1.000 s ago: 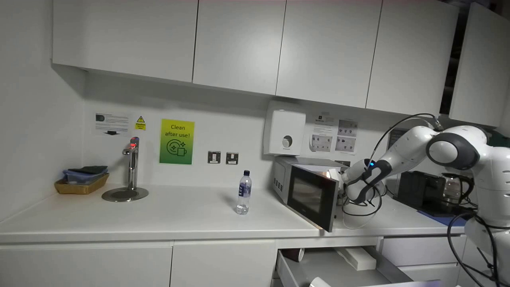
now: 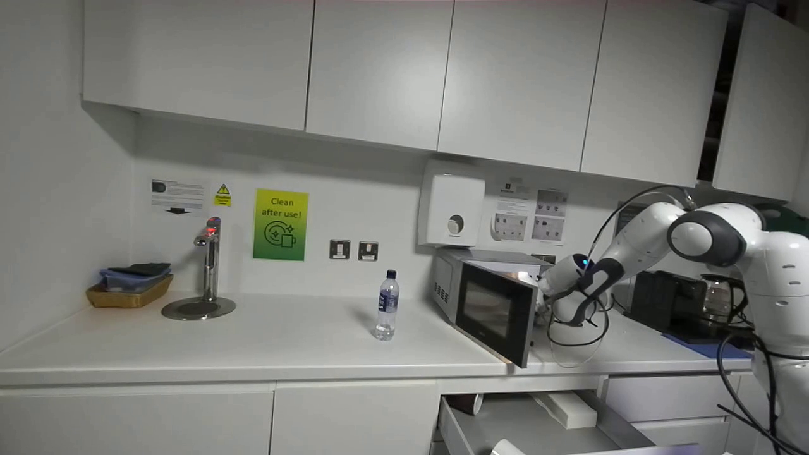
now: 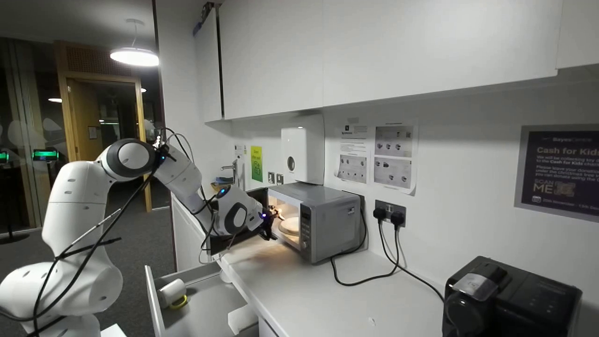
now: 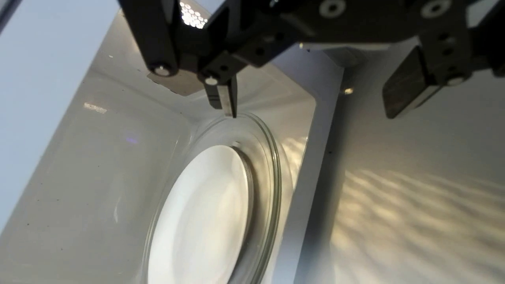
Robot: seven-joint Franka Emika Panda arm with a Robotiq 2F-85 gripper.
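A white plate (image 4: 203,217) lies on the glass turntable (image 4: 273,194) inside the lit microwave, tilted across the wrist view. My gripper is open at the microwave's mouth, with a wide empty gap between its dark fingers. Neither finger appears to touch the plate. From the second exterior view, the grey microwave (image 3: 337,224) faces the arm, and the plate (image 3: 289,225) shows inside. The microwave door (image 2: 493,311) stands open, hiding my fingertips in the first exterior view.
Below the counter, a drawer (image 2: 512,428) is pulled out, with a white mug (image 3: 172,293) and a white box (image 3: 242,319) in it. A water bottle (image 2: 387,304) stands left of the microwave. Farther right is a black coffee machine (image 3: 508,300).
The arm's elbow has shifted a little to the left, and the wrist section has turned slightly near the microwave. The door, bottle and drawer look unchanged.
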